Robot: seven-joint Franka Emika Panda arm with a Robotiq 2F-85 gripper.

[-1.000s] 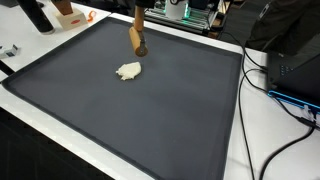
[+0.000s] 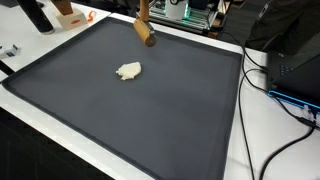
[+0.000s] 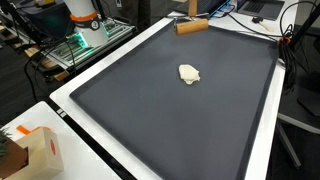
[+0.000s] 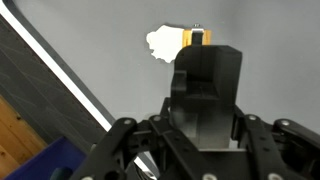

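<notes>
A brown wooden piece, looking like a mallet with its shaft upright, hangs at the mat's far edge in exterior view 1 (image 2: 146,34) and at the top of exterior view 2 (image 3: 193,28). In the wrist view its orange-brown head (image 4: 187,39) shows beyond my dark gripper. My gripper is shut on it, though the hold itself is mostly hidden; both exterior views leave the gripper out of frame. A flat, ragged white piece (image 2: 128,71) lies on the mat, apart from the mallet's head in exterior view 2 (image 3: 188,74).
The dark grey mat (image 2: 165,110) is otherwise bare, with a pale table border around it. A black device with cables (image 2: 295,85) stands at the right. Several small items, including an orange-and-white box (image 2: 70,16), sit beyond the far left corner.
Compared with a second ago, the wooden head has moved slightly away and to the right in exterior view 1, and its angle has changed. The white piece has stayed put.
</notes>
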